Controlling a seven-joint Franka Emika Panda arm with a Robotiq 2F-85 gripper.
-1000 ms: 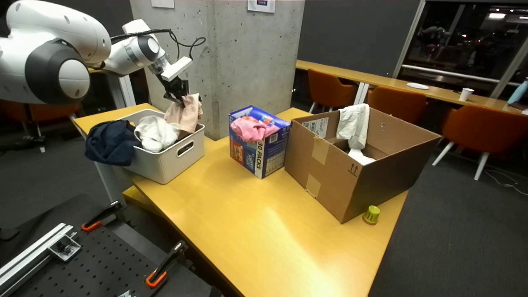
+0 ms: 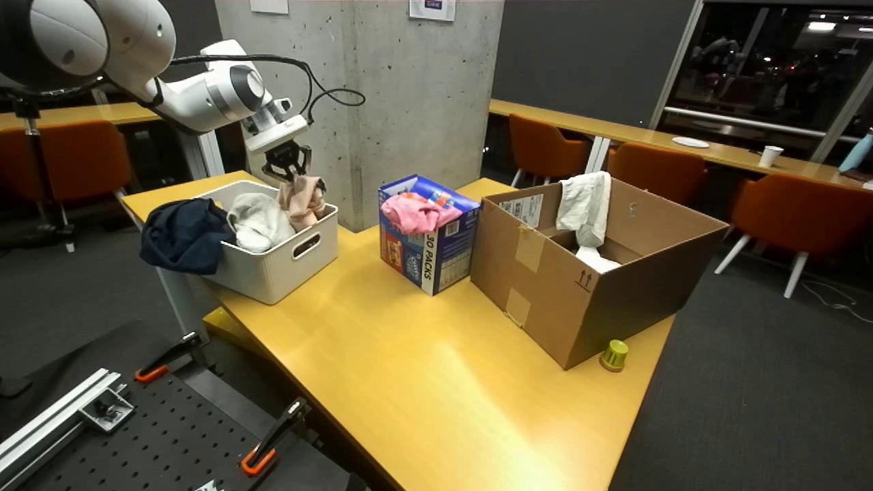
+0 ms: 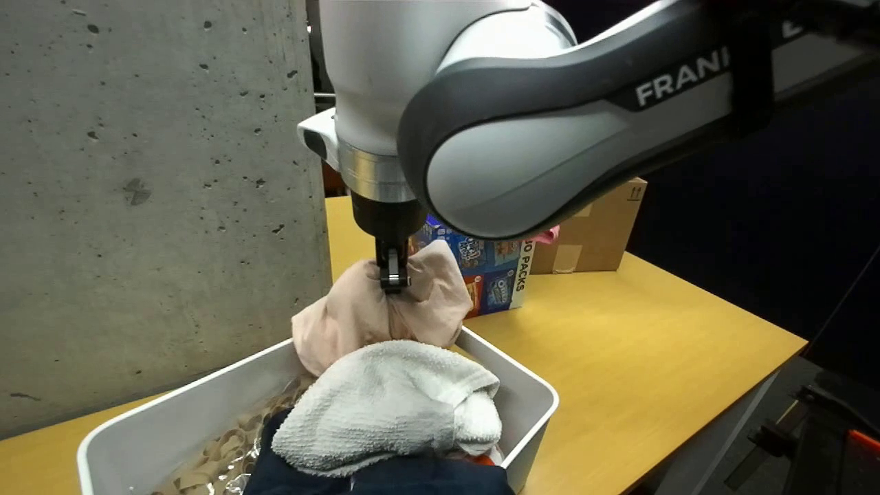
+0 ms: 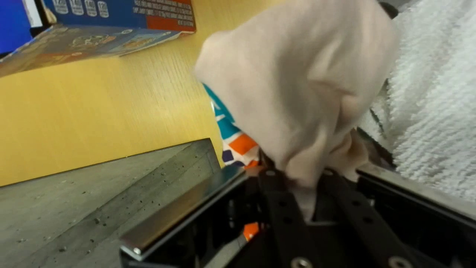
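A pale pink-beige cloth (image 3: pixel 371 309) is pinched in my gripper (image 3: pixel 394 284), which is shut on a fold of it. In exterior view 1 the cloth (image 2: pixel 303 200) hangs at the far right corner of the white bin (image 2: pixel 274 266), its lower part inside or against the rim. The wrist view has the bunched cloth (image 4: pixel 299 89) rising from between the fingers. Beside it in the bin lies a white towel (image 3: pixel 388 404). A dark navy cloth (image 2: pixel 184 233) drapes over the bin's left side. Beige packaged items (image 3: pixel 231 449) show at the bin's bottom.
A blue snack box (image 2: pixel 409 254) with a pink cloth (image 2: pixel 417 214) over its top stands right of the bin. Further right is an open cardboard box (image 2: pixel 532 286) holding white cloth (image 2: pixel 585 204); a green cup (image 2: pixel 614 356) sits by it. The concrete pillar (image 3: pixel 157 190) rises close behind.
My gripper has tilted more upright and shifted slightly left, and the held cloth sits a little lower at the bin's corner. The white towel has shifted slightly.
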